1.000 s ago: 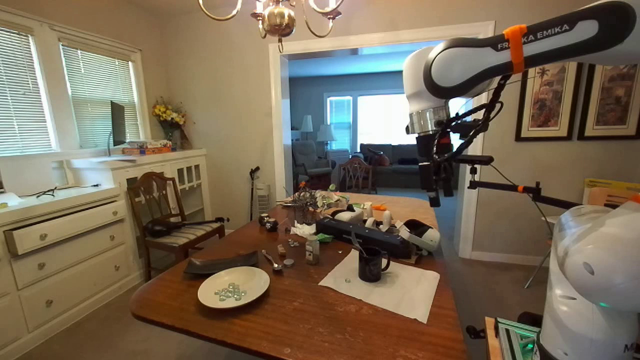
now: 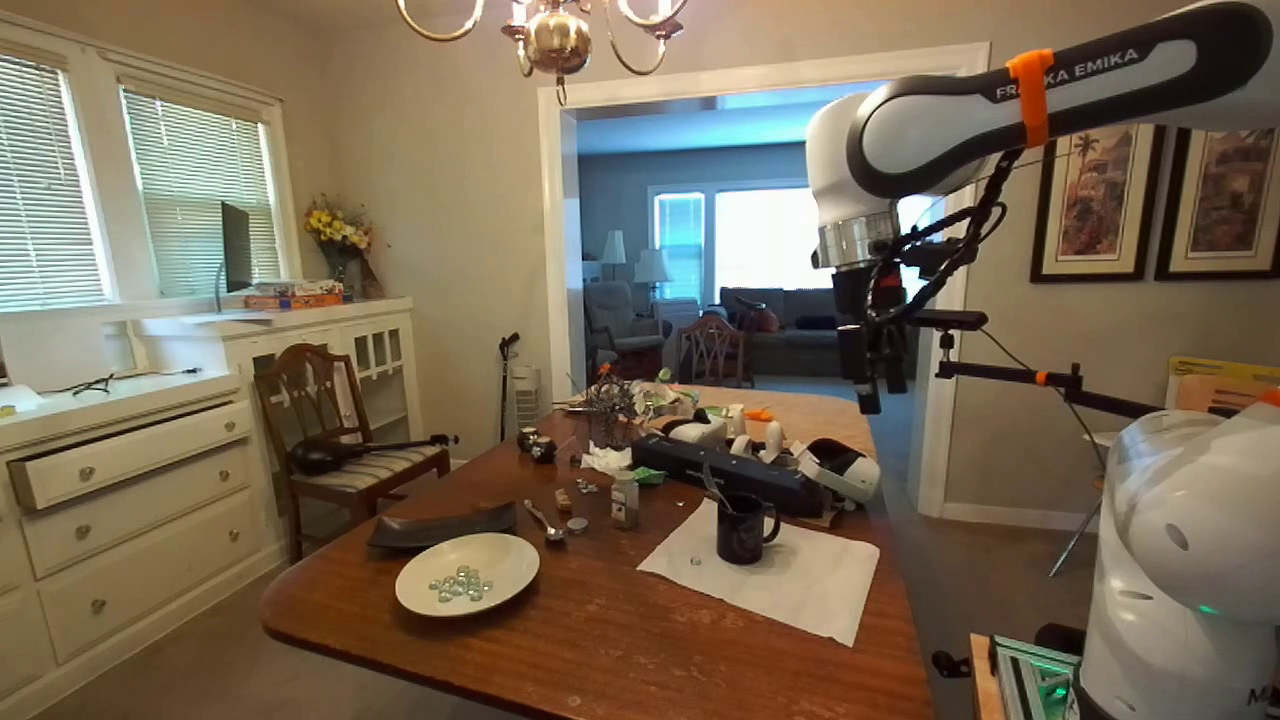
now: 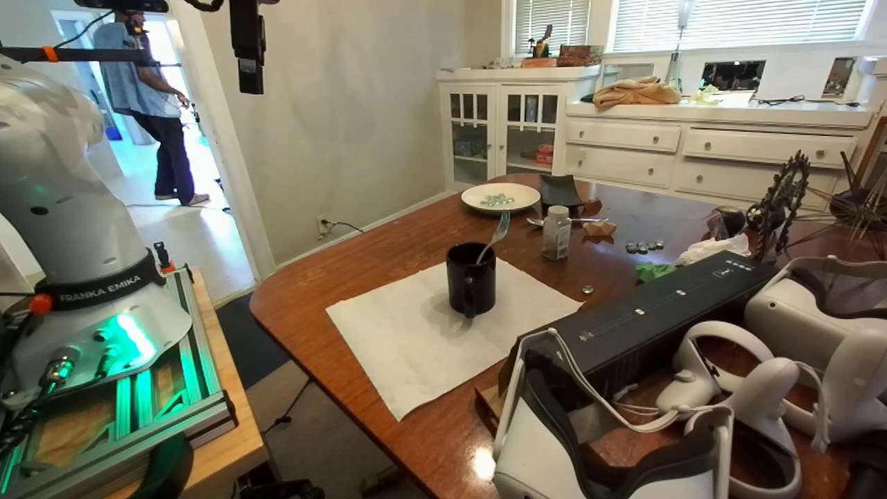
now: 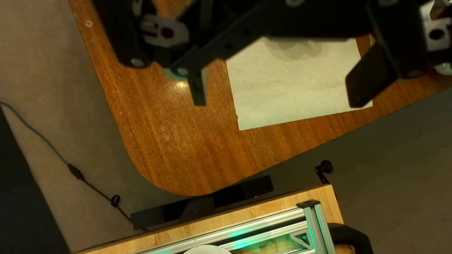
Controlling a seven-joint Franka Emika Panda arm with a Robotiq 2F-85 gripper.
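High above the table's right side, my gripper [image 2: 882, 398] points down and touches nothing. Its two fingers stand wide apart in the wrist view, the gripper being open with only paper and table far below. A dark mug [image 3: 471, 287] stands upright on a white paper sheet [image 3: 391, 333], and a fork [image 3: 499, 237] leans out of it. Farther off, a white plate [image 2: 414, 582] holds several clear glass pebbles [image 2: 463, 584]. One small clear pebble [image 2: 696, 560] lies on the paper near the mug.
Beside the paper lie a long black box [image 3: 648, 308] and white headsets [image 3: 532, 432]. A glass shaker [image 3: 557, 233], a spoon [image 2: 546, 522] and a dark curved tray [image 2: 444, 526] sit near the plate. The table's front [image 2: 576, 660] is bare. A person [image 3: 150, 100] stands in the doorway.
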